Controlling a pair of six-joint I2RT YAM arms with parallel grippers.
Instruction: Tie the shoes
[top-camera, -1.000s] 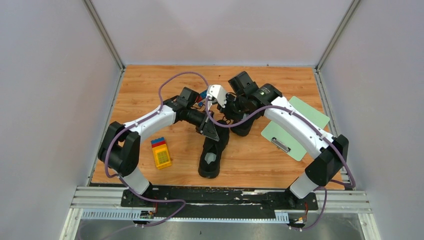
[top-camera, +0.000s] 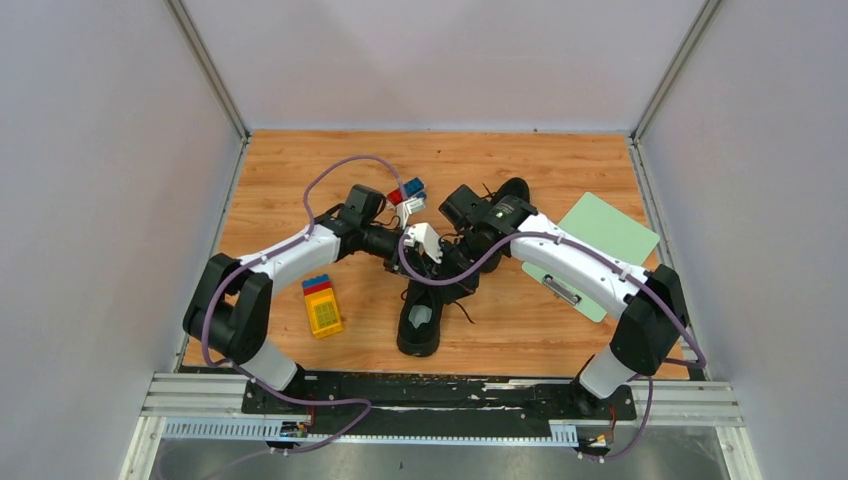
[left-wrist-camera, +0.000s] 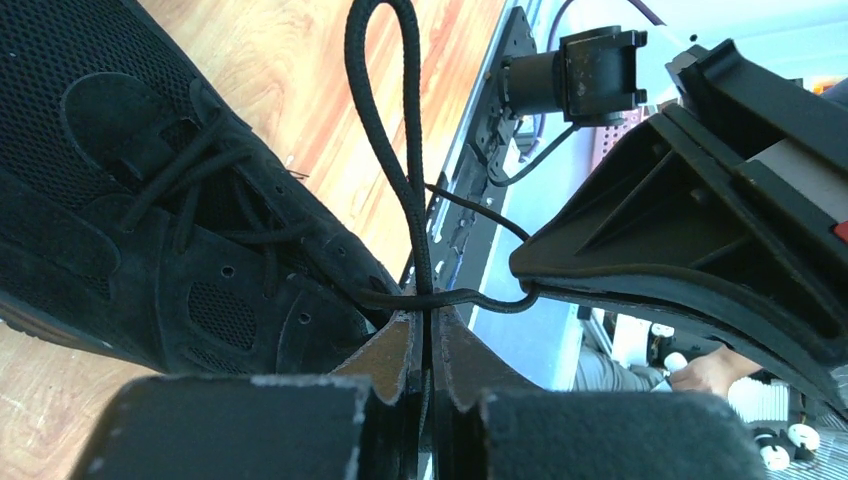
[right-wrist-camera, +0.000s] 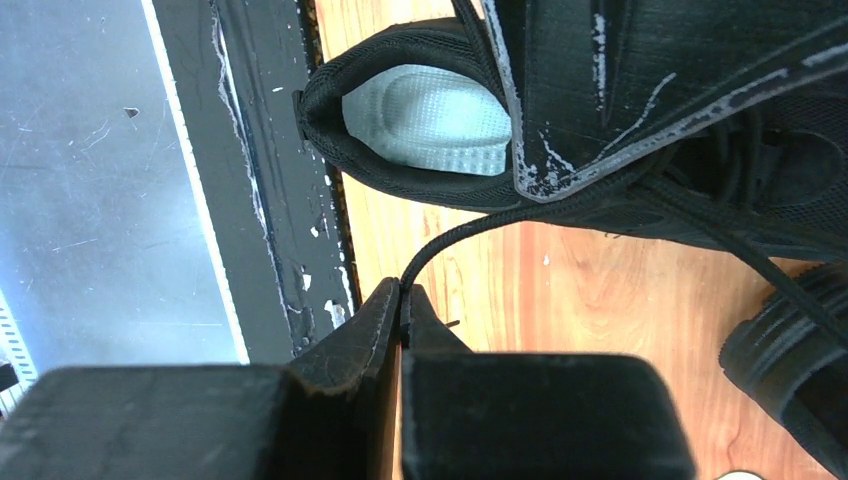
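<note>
The black shoe (top-camera: 419, 330) lies with its heel toward the front edge, pale insole visible; a second shoe (top-camera: 513, 190) is partly hidden behind the right arm. In the left wrist view, my left gripper is shut on a dark lace (left-wrist-camera: 415, 200), which stands up in a loop above it and is crossed by another strand. The right gripper's body fills that view's right side. In the right wrist view, my right gripper is shut at the end of a lace strand (right-wrist-camera: 460, 230) running from the shoe, beside the opening.
A green clipboard (top-camera: 600, 230) lies at the right, yellow toy bricks (top-camera: 325, 314) at the left, red and blue bricks (top-camera: 410, 189) at the back. Both arms crowd over the table's middle; the back corners are clear.
The right arm has come down and forward, toward the table's front, over the shoe. The left arm has shifted slightly left.
</note>
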